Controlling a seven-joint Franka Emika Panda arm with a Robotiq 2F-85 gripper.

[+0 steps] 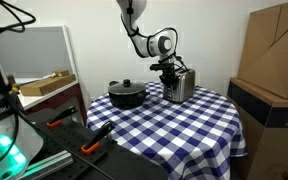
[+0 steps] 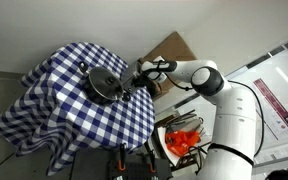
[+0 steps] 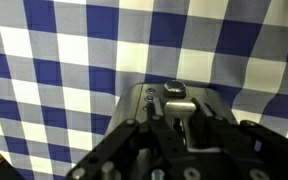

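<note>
A silver toaster stands on the checkered tablecloth, and my gripper points down at its near end. In the wrist view, the top of the toaster shows behind the fingers. There my gripper is closed around a small part at the toaster's end, which looks like its lever; the fingers hide most of it. A dark round knob shows just beyond the fingertips. From the second exterior view, the arm covers much of the contact.
A black lidded pot sits left of the toaster. The front of the checkered tablecloth is clear. Cardboard boxes stand to the right of the table.
</note>
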